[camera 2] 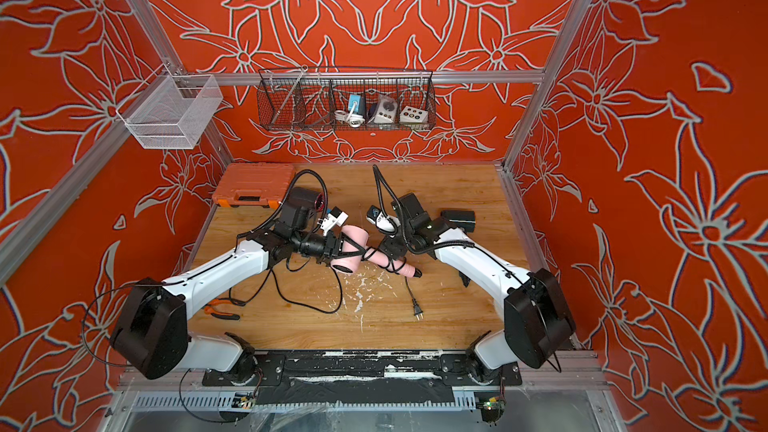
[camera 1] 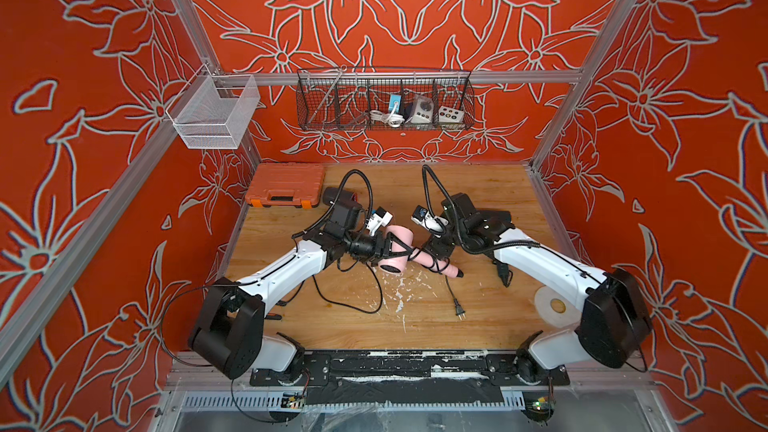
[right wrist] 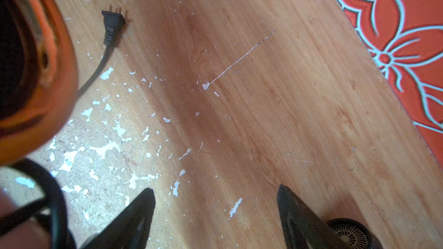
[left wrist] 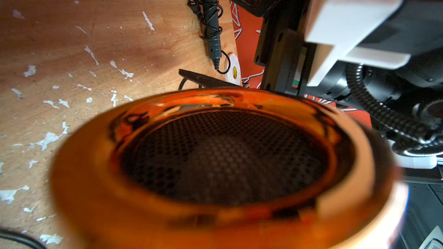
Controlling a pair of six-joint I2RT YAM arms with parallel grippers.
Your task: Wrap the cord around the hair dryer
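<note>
A pink hair dryer [camera 1: 396, 236] is held above the table's middle, with my left gripper [camera 1: 384, 246] shut on it. Its black cord loops around the pink handle [camera 2: 400, 268], and the plug [camera 1: 459, 309] dangles toward the front; the right wrist view also shows the plug [right wrist: 112, 24]. In the left wrist view the shiny rear rim [left wrist: 83, 175] fills the lower half. My right gripper is beside the handle, its fingers apart, with bare table between them.
An orange case [camera 1: 284, 180] lies at back left. Dark tools, one cord-wrapped [left wrist: 212, 41], lie on the right near a pale disc [camera 1: 552, 312]. Loose cord crosses the left table. Wire baskets [camera 1: 384, 100] hang above.
</note>
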